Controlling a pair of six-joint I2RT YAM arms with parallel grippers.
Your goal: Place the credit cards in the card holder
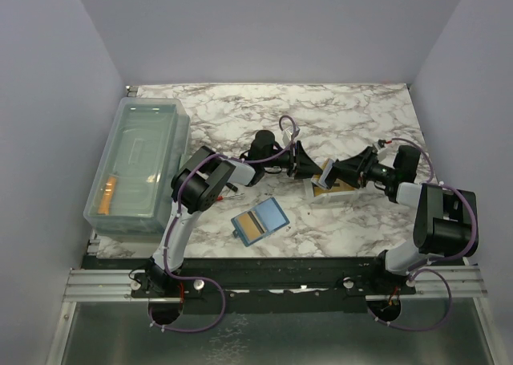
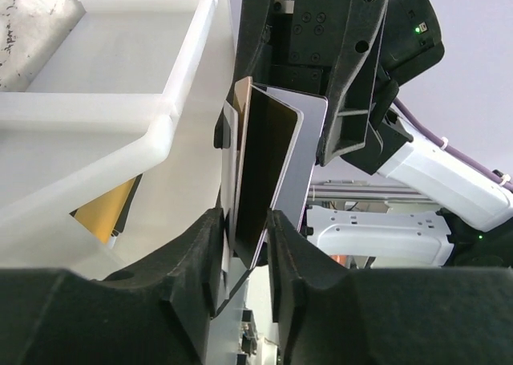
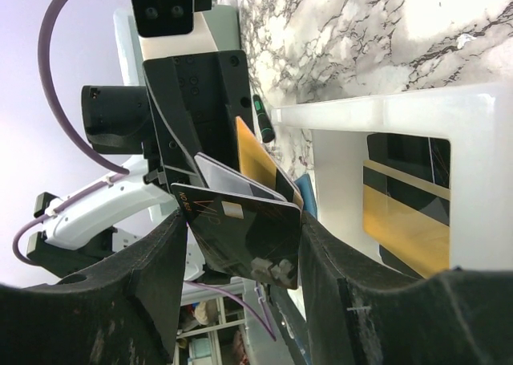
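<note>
A small fanned bundle of cards (image 3: 240, 233), black, silver and orange, is held between my two grippers over the white card holder (image 3: 481, 164). The fingertips of my left gripper are at one end of the bundle, those of my right gripper at the other; how tightly each grips is unclear. Inside the holder lie orange and black cards (image 3: 405, 225). In the top view both grippers meet right of centre, largely covering the holder.
A blue and tan open case (image 1: 260, 221) lies front centre of the marble table (image 1: 345, 108). A large grey-green lidded bin (image 1: 140, 164) stands at the left. The back of the table is clear.
</note>
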